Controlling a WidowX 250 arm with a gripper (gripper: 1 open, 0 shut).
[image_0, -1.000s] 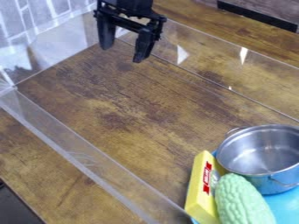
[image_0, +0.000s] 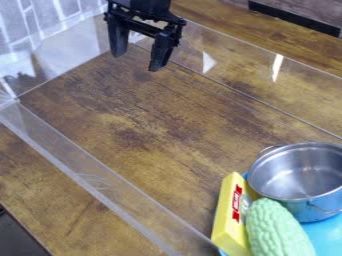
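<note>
My black gripper (image_0: 139, 50) hangs at the top centre over the back of the wooden work area (image_0: 147, 125). Its two fingers point down and stand apart, open, with nothing visible between them.
At the lower right are a metal pot (image_0: 297, 180), a yellow box (image_0: 230, 215) and a pale green bumpy object (image_0: 277, 228), on or by a blue surface. Clear plastic walls edge the work area. The middle of the wood is clear.
My gripper has shifted very slightly to the left. The objects at the lower right have not moved.
</note>
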